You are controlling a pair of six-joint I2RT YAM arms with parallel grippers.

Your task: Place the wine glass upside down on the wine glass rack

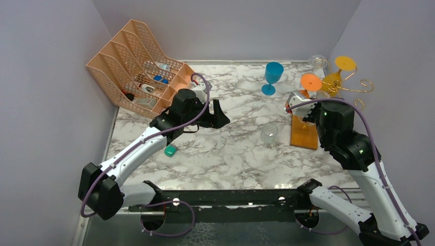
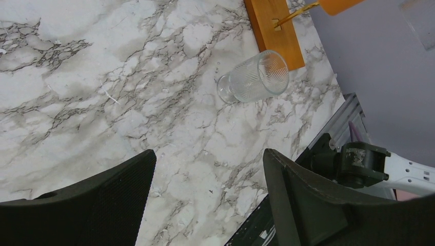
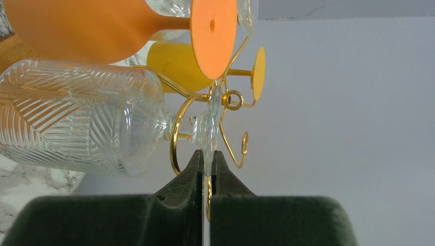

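Observation:
A clear patterned glass (image 3: 77, 118) hangs upside down with its stem within a gold hook of the rack (image 1: 302, 134); my right gripper is shut on the rim of its base. In the top view that arm covers much of it. My left gripper stands open over bare marble, nothing between its fingers. A second clear glass (image 2: 254, 78) stands on the counter left of the rack's wooden base.
An orange glass (image 1: 311, 82) and a yellow one (image 1: 345, 64) hang upside down on the rack. A blue glass (image 1: 274, 72) stands behind. A peach organizer (image 1: 123, 51) fills the back left. The front middle counter is clear.

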